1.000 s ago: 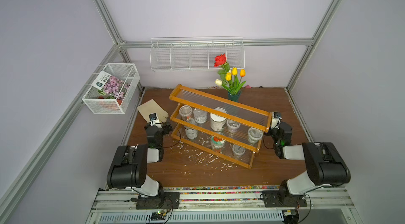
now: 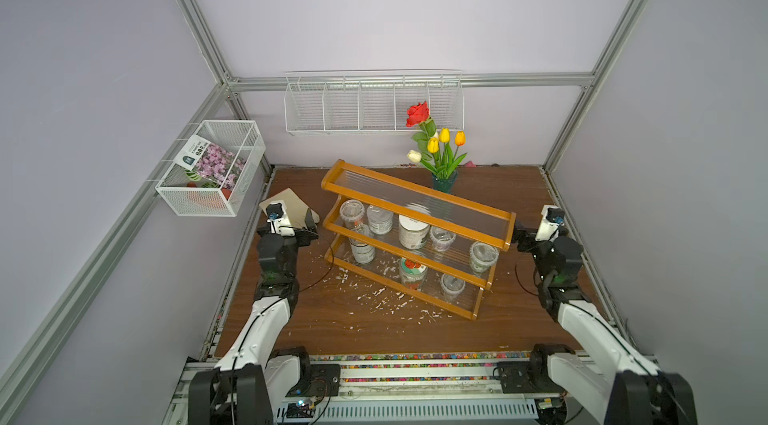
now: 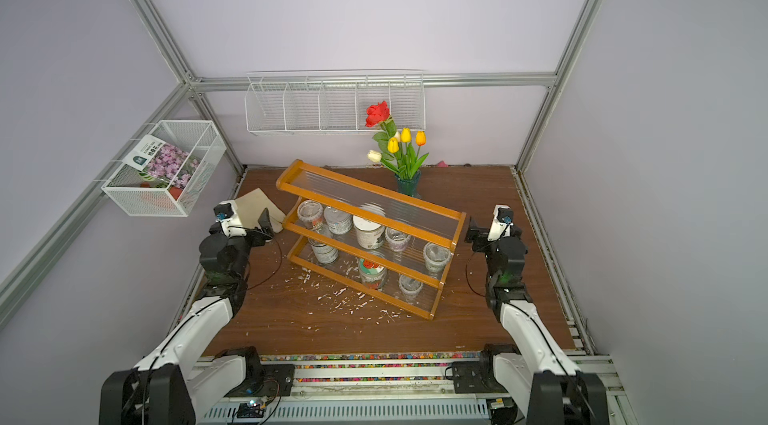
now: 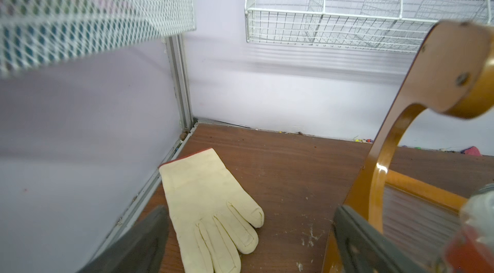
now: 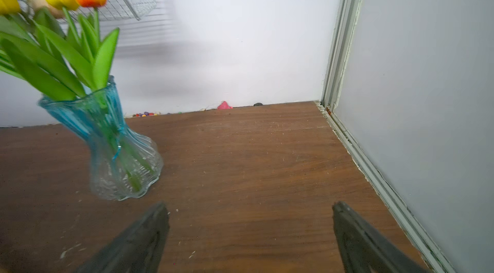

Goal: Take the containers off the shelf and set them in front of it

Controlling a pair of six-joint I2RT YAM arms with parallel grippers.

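Observation:
A slanted wooden shelf holds several jars on its tiers, among them a clear lidded jar at the middle tier's left end and a red-and-green labelled one below. I cannot tell which is the seed jar. My left gripper stands open at the shelf's left end, with a blurred jar beside it at the edge of the left wrist view. My right gripper is open beyond the shelf's right end, facing bare tabletop.
A pale glove lies at back left. A vase of tulips stands behind the shelf. White wire baskets hang on the left and back walls. White scraps litter the front table; the back right is clear.
Both arms have changed posture, their forearms now stretched forward from the front edge. Both grippers have moved slightly up in the top left view, the left to the left, the right to the right.

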